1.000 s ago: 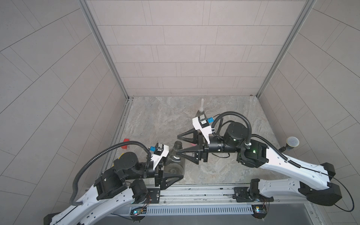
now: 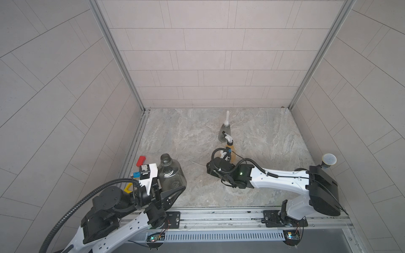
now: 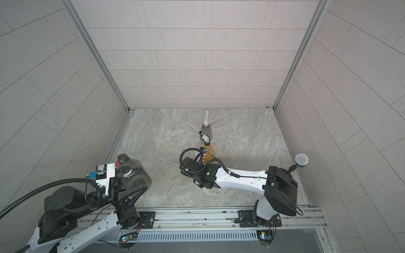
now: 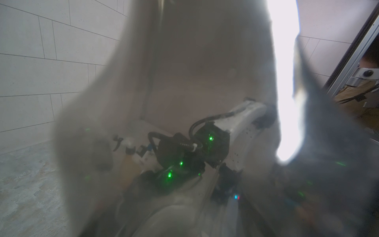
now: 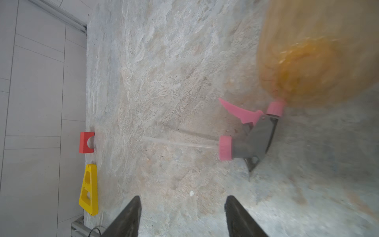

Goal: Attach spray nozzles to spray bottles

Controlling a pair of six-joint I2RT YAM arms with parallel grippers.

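Note:
A clear grey bottle (image 2: 170, 175) with an uncapped neck is at the front left, inside my left gripper (image 2: 166, 189), whose fingers are spread wide around it. Its blurred body (image 4: 197, 79) fills the left wrist view; finger contact is hidden. A grey and pink spray nozzle (image 5: 252, 136) lies on its side on the table, its thin tube pointing left in the right wrist view. My right gripper points down near it, fingers apart and nothing between them. From the top views my right arm covers most of this nozzle.
An amber bottle (image 5: 315, 59) with a white nozzle stands close beside the loose nozzle. Behind it stands a grey bottle (image 2: 223, 132) with a white nozzle. A red block (image 5: 86, 142) and a yellow piece (image 5: 88, 189) lie along the left edge. The back left table is clear.
The grey bottle has moved left together with my left gripper. My right gripper has backed off from it, swung round and turned down over the loose nozzle.

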